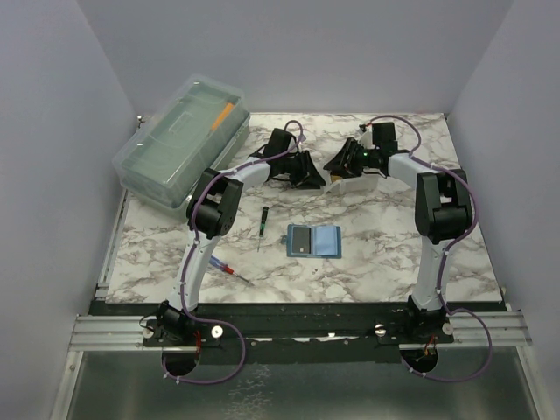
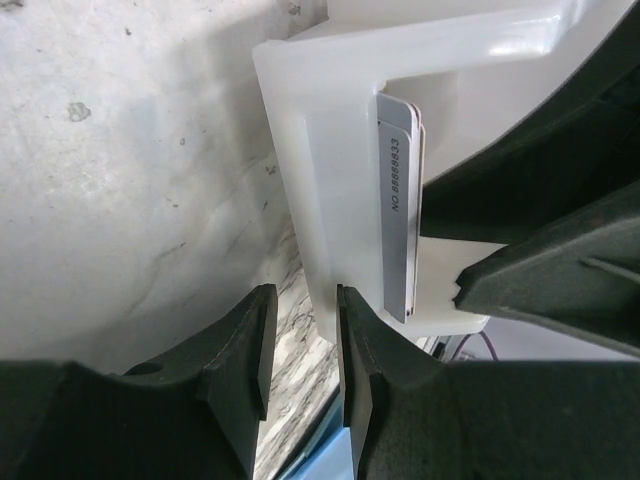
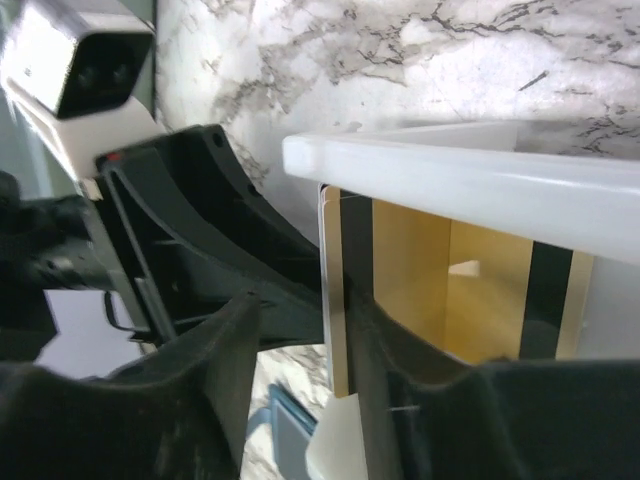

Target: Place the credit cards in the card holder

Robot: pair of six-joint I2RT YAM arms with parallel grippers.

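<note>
A white box [image 2: 330,200] stands between my grippers, with a silver card [image 2: 395,215] numbered on its face upright at its open slot, flanked by another thin card edge. From the right wrist view, gold cards with black stripes [image 3: 410,260] line the inside. My left gripper is partly open at the box's near wall; whether it touches is unclear. My right gripper, partly open, has the card edges [image 3: 335,290] within its gap, not clearly clamped. In the top view, a blue open holder [image 1: 313,241] lies below both grippers.
A large green-lidded bin [image 1: 184,144] fills the back left. A dark pen-like tool [image 1: 263,221] and a red-and-blue screwdriver [image 1: 226,268] lie at the left. The marble table's [image 1: 411,271] front right is clear.
</note>
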